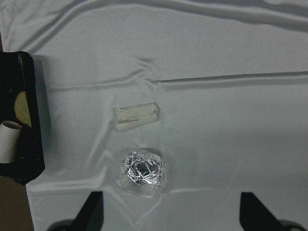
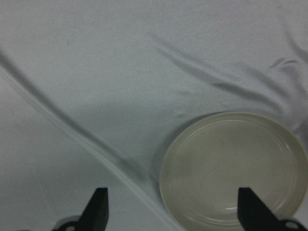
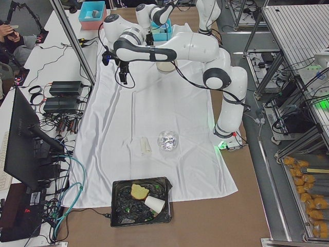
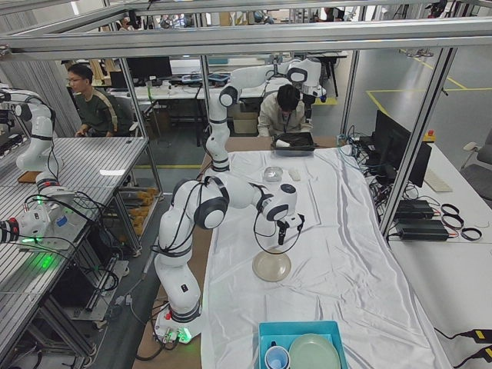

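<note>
A beige plate [image 4: 271, 264] [image 2: 230, 166] lies on the white cloth below one gripper; the right wrist view shows it near the open right gripper. My left gripper is high above the cloth, open, with nothing between its fingers. In the left wrist view lie a crumpled pale wrapper [image 1: 136, 116] and a clear bowl [image 1: 141, 173] with crumpled foil. A black tray [image 3: 128, 217] at the front in the camera left view holds a yellow sponge-like piece [image 3: 139, 191] and a white cup [image 3: 154, 204].
A blue bin [image 4: 269, 330] with a green plate [image 4: 314, 355] and cup [image 4: 277, 358] stands at one end. A monitor [image 3: 23, 139], cables and electronics line one side. The middle of the cloth holds the pale wrapper and the bowl of foil.
</note>
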